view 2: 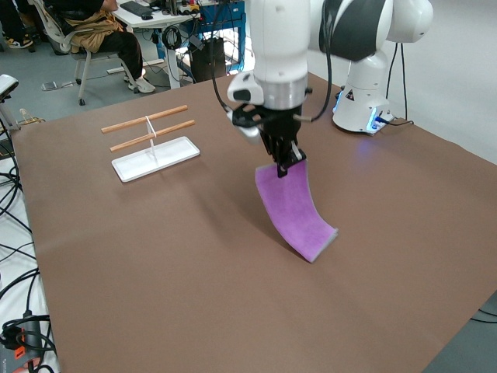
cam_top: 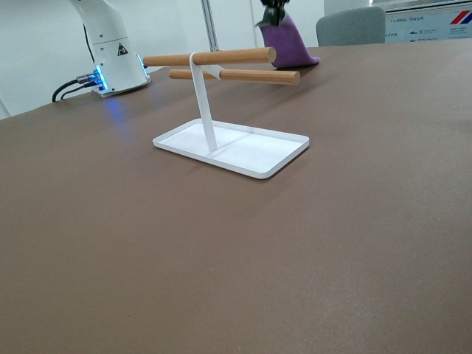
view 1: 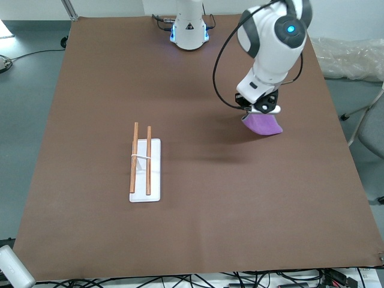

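A purple cloth (view 2: 295,214) hangs from my gripper (view 2: 281,166), which is shut on its upper part, its lower end curving down to the brown table (view 2: 264,311). The cloth (view 1: 262,124) and gripper are at the right of the left view; in the top view the cloth (cam_top: 287,46) appears behind the rack. A white rack (view 1: 155,171) with two wooden bars (cam_top: 210,57) on an upright stands on a rectangular tray (cam_top: 251,155), apart from the cloth.
The arm's white base (view 1: 188,33) stands at the back edge with cables. Cables run along the near edge in the left view, and a chair (view 1: 372,126) stands beside the table. The rest of the tabletop is clear.
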